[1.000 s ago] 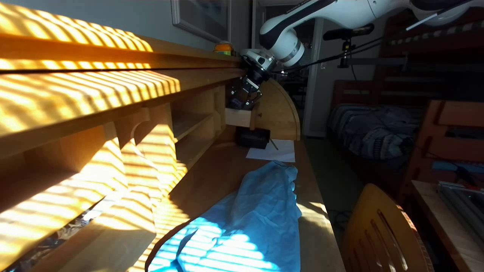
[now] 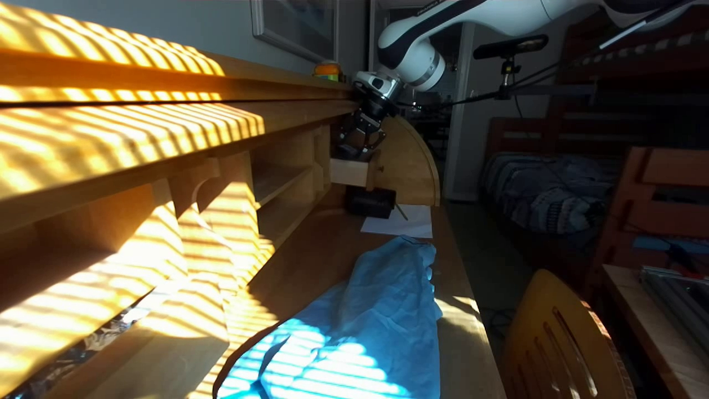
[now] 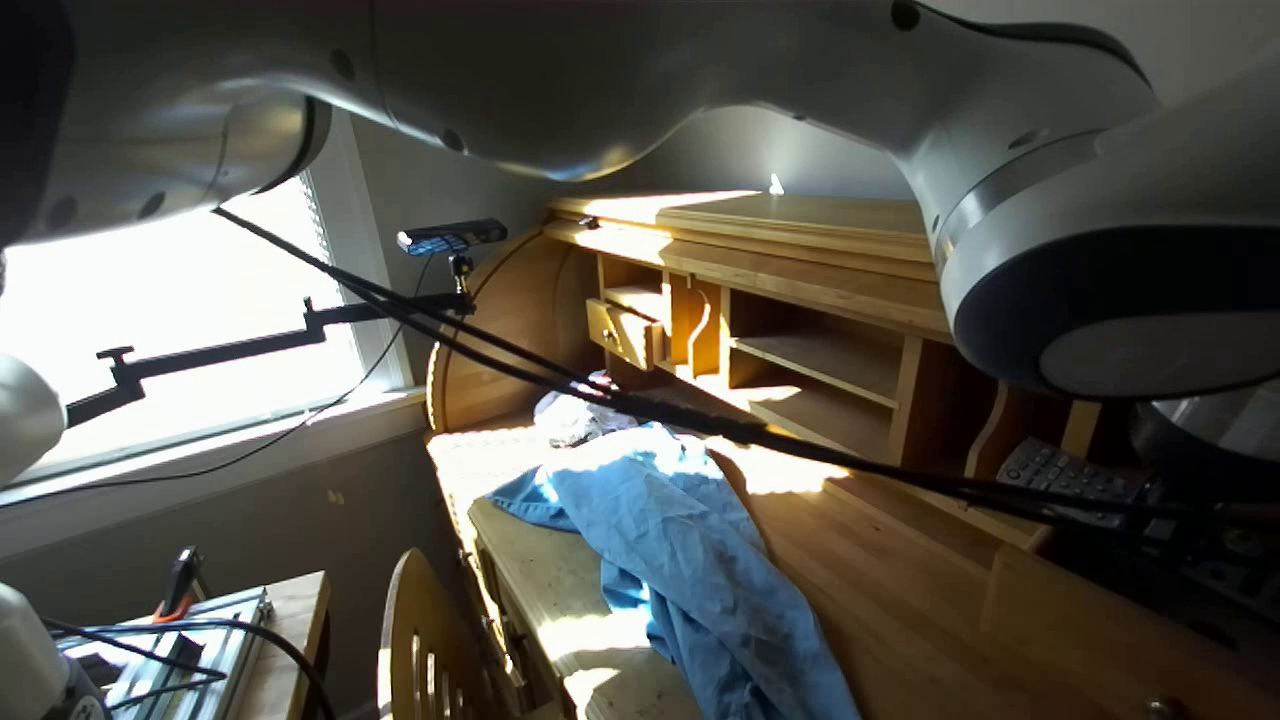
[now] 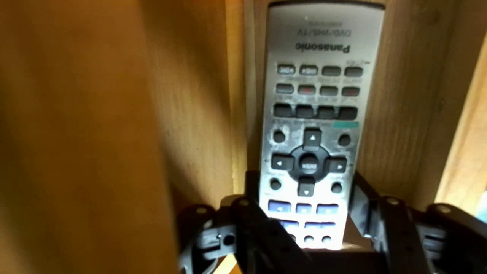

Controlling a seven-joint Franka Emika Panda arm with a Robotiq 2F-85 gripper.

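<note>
A grey Panasonic remote control (image 4: 315,105) fills the middle of the wrist view, its buttoned face toward the camera. My gripper is shut on its lower end, one finger on each side. In exterior view 1 the gripper (image 2: 359,147) points down over the pulled-out small drawer (image 2: 349,172) at the desk's far end. From exterior view 2, the remote (image 3: 1068,474) shows at the right, tilted, beside my dark gripper. How far the remote is inside the drawer I cannot tell.
Below the drawer lies a black case (image 2: 372,201) by a white sheet of paper (image 2: 405,221). A blue cloth (image 2: 385,299) is spread over the desk. Another small drawer (image 3: 624,334) stands out at the other end. Wooden dividers and shelves (image 3: 828,360) line the back.
The arm and gripper have shifted very slightly at the open drawer. The drawer, cloth and paper are where they were.
</note>
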